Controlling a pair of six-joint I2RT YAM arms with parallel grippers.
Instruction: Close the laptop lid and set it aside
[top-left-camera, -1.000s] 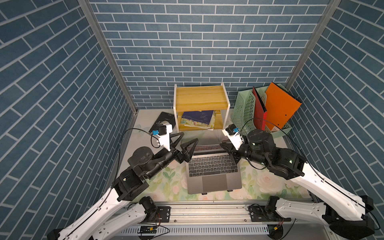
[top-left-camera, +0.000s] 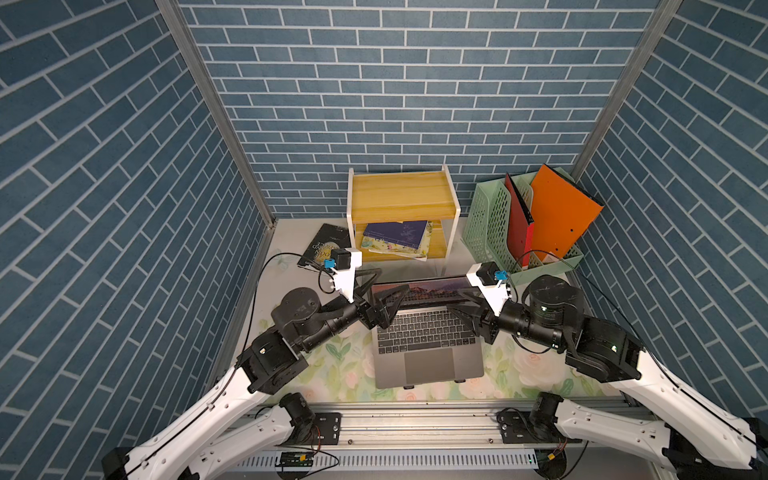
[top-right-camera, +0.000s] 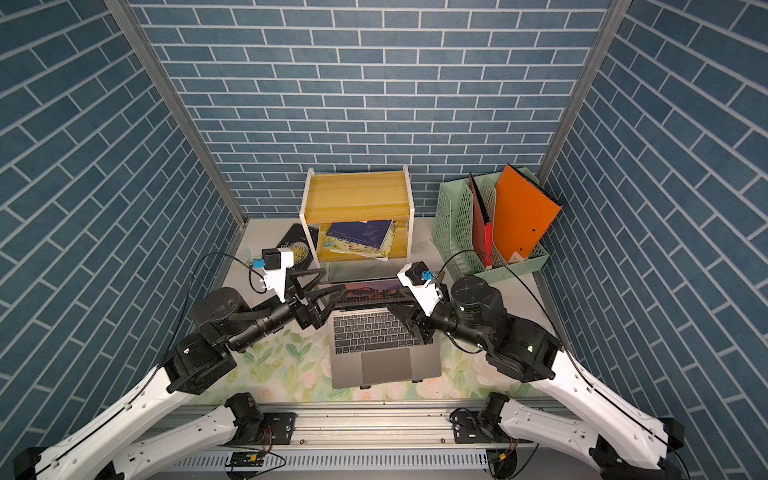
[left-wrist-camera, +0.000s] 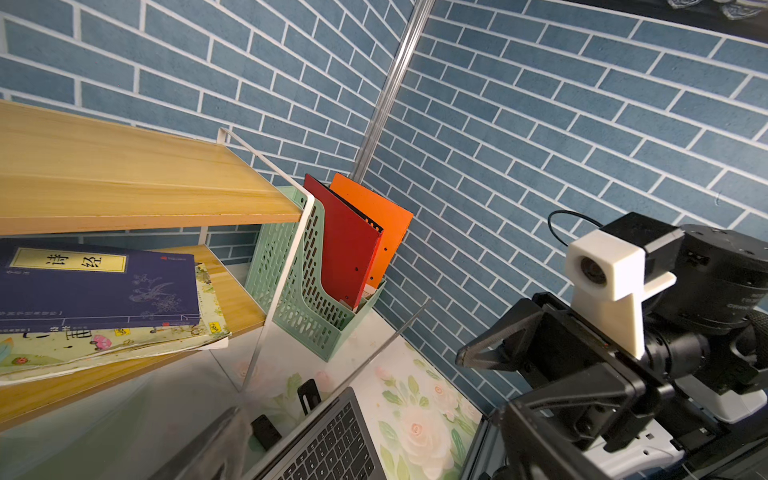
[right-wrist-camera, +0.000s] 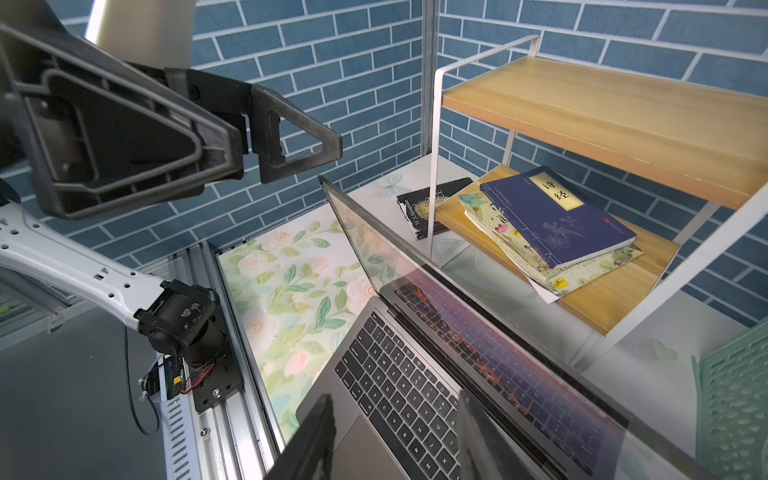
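The grey laptop (top-left-camera: 429, 348) lies open on the table, its keyboard facing the front. Its lid (top-left-camera: 428, 293) stands up, tilted back, with the screen lit. My left gripper (top-left-camera: 392, 285) is open by the lid's left side, nothing between its fingers. My right gripper is parted by a modest gap at the lid's right side, above the keyboard in the right wrist view. Nothing shows held between its blurred fingers; whether one touches the lid, I cannot tell. In the left wrist view the lid is seen edge-on (left-wrist-camera: 382, 348).
Behind the laptop stands a wooden shelf (top-left-camera: 404, 188) with books (top-left-camera: 396, 236) inside. A green file holder (top-left-camera: 482, 216) with red and orange folders is at back right. A black book (top-left-camera: 324, 240) lies left of the shelf. Table to either side is free.
The lid leans further back and more of its screen shows. My right gripper has shifted to the right and slightly forward; my left gripper has moved a little to the right, toward the lid.
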